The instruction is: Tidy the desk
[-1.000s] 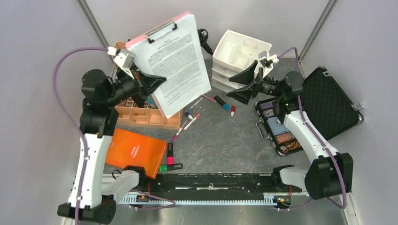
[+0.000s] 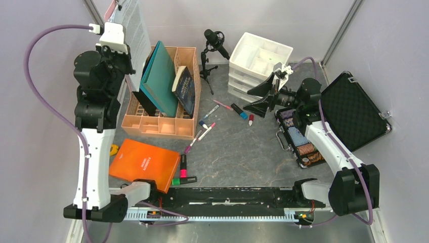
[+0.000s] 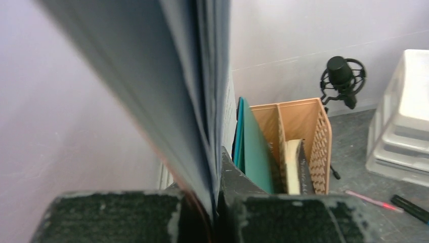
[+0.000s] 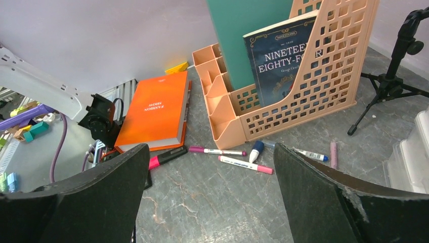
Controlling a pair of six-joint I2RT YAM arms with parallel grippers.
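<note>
My left gripper is shut on a pink clipboard with printed papers, held upright at the upper left over the left side of the peach organizer, which holds a teal folder and a dark book. The clipboard fills much of the left wrist view, edge on. My right gripper stands open near the white drawer unit, with nothing visible between its fingers.
A microphone stands at the back. Markers are scattered mid-desk. An orange book lies front left. An open case sits right. The front middle is fairly clear.
The clipboard has swung from over the organizer's middle to the upper left and turned edge-on, carried by my left gripper. The right arm has moved very slightly.
</note>
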